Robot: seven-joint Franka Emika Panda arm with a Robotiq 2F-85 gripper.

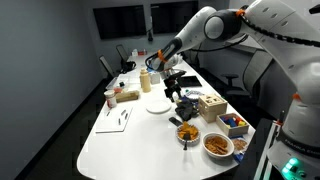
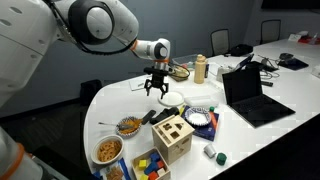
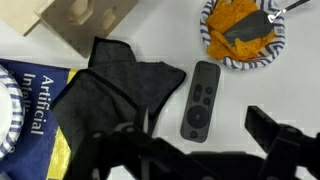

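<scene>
My gripper hangs open above the white table, its two dark fingers wide apart at the bottom of the wrist view. Below and between them, a dark grey remote control (image 3: 201,101) lies on the tabletop, clear of the fingers. Left of the remote spreads a crumpled black cloth (image 3: 125,78), partly hidden by the left finger. At the upper right of that view, a patterned bowl (image 3: 279,46) contains orange pieces and a dark utensil. In exterior view 2, the gripper (image 2: 157,92) is raised over the table, behind the remote (image 2: 149,117).
A wooden box (image 2: 173,140) stands beside the cloth. Close by are a container of coloured blocks (image 2: 152,166), another bowl (image 2: 107,151) and a white plate (image 1: 158,105). A black laptop (image 2: 255,100) sits farther off. The table's left side in exterior view 1 is largely bare.
</scene>
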